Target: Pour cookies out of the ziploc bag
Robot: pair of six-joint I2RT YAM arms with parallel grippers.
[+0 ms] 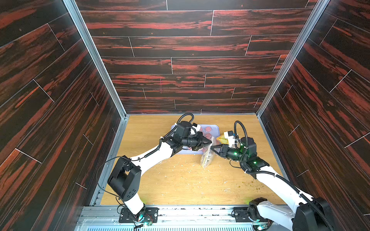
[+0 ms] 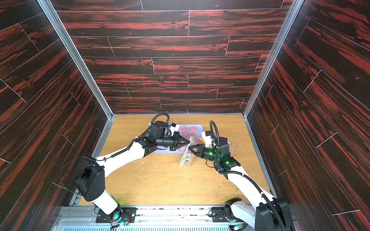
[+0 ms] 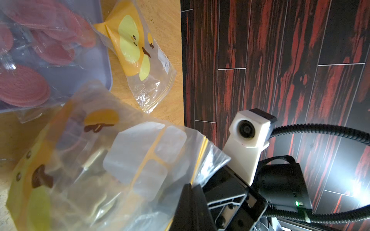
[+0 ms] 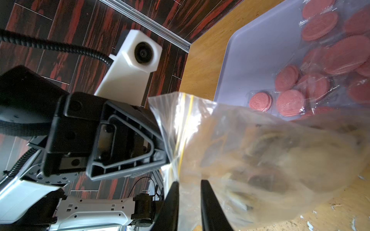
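The clear ziploc bag (image 4: pixel 269 157) hangs in front of the tray, pale cookies bunched inside. Its yellow zip edge is uppermost in the top views. My left gripper (image 1: pixel 210 142) is shut on that edge; in the left wrist view its fingers (image 3: pixel 187 207) are together, with thin film by the tips. From the other side my right gripper (image 1: pixel 212 148) faces the same edge. Its fingers (image 4: pixel 207 200) stand apart, and plastic shows in the gap; whether it lies between or beyond them is unclear. The lavender tray (image 4: pixel 239 57) lies behind the bag.
Pink cookies (image 4: pixel 291 102) in clear wrappers cover part of the tray. A second bag (image 3: pixel 129 42), yellow with a cartoon face, lies right of the tray. Pale crumbs (image 1: pixel 173 169) dot the wooden table (image 1: pixel 185 188), whose front half is otherwise clear.
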